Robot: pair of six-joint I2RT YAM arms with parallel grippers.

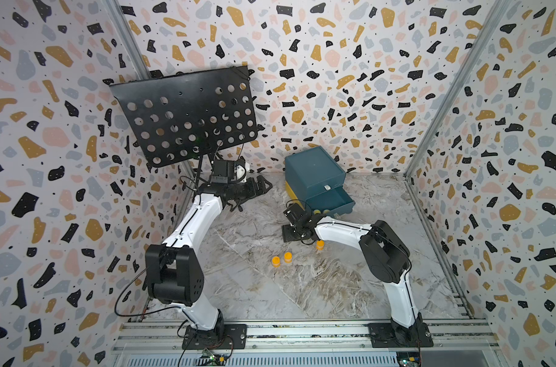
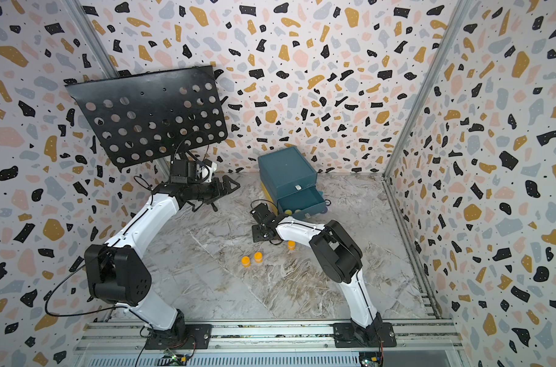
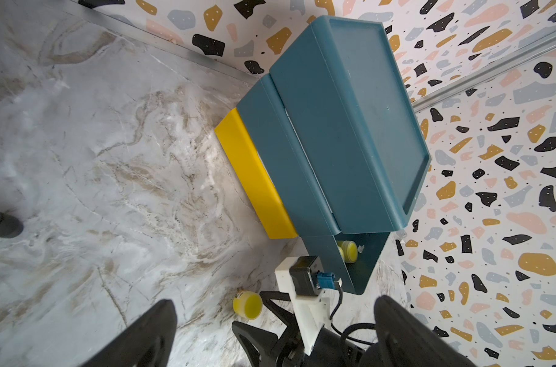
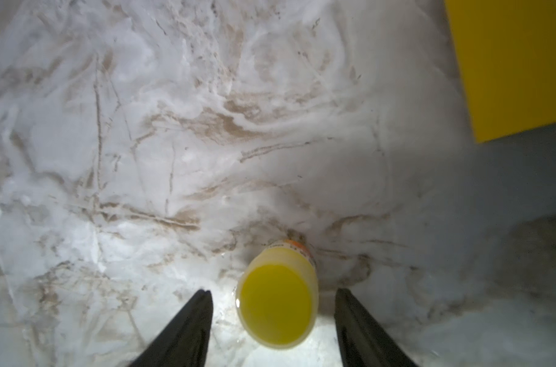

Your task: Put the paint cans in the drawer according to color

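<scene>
A yellow paint can sits on the table between the spread fingers of my right gripper, which is open; the left wrist view shows the same can (image 3: 248,304) beside that gripper. Orange cans (image 1: 275,260) (image 1: 287,256) (image 1: 320,244) stand on the front of the table. Yellow cans (image 3: 347,250) lie in the pulled-out teal drawer (image 1: 345,205) of the cabinet (image 1: 311,168), beside a yellow section (image 3: 250,174). My left gripper (image 1: 256,189) hangs raised at the left of the cabinet; it is open.
A black perforated panel (image 1: 186,113) hangs at the upper left behind the left arm. The table's left middle (image 1: 229,269) and right side (image 1: 382,202) are clear. Patterned walls enclose the back and sides.
</scene>
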